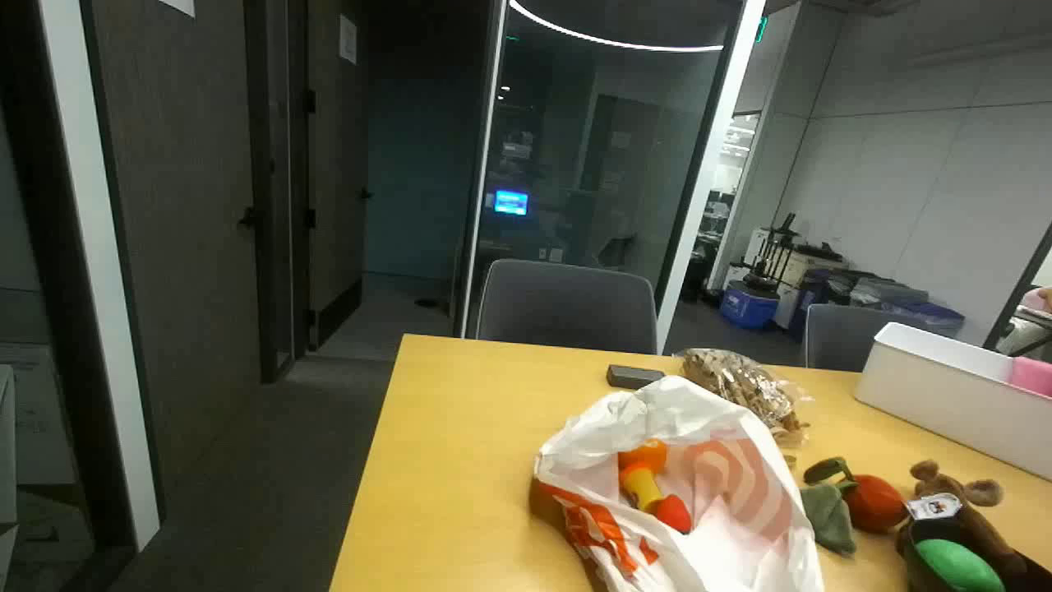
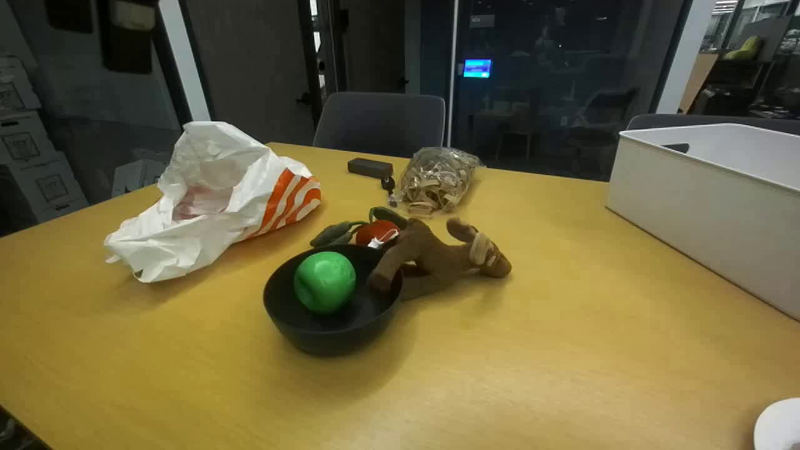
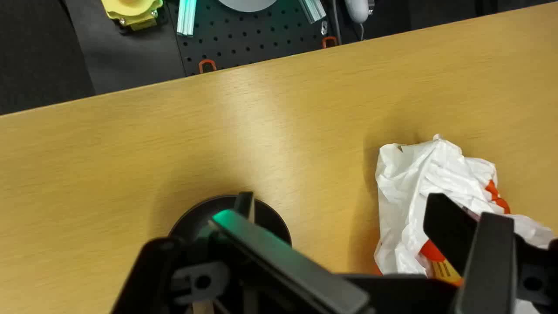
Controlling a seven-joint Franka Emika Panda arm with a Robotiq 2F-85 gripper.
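In the wrist view my gripper is open, its black fingers spread wide with bare table between them. It hangs above the table; the left finger covers part of a black bowl [image 3: 194,220] and the right one part of a white plastic bag [image 3: 403,209]. A green toy fruit [image 2: 324,282] rests inside the bowl. The brown plush animal [image 2: 431,255] lies with one end over the bowl's rim. Behind the bowl sits a red toy with green leaves [image 1: 874,503]. Within the bag's open mouth are orange, yellow and red toy pieces [image 1: 643,485].
A clear bag of brown pieces [image 2: 439,180] and a dark box [image 2: 369,167] lie farther back. On the right stands a white bin [image 2: 701,202] with something pink [image 1: 1031,376] in it. The table's front right area is mostly bare.
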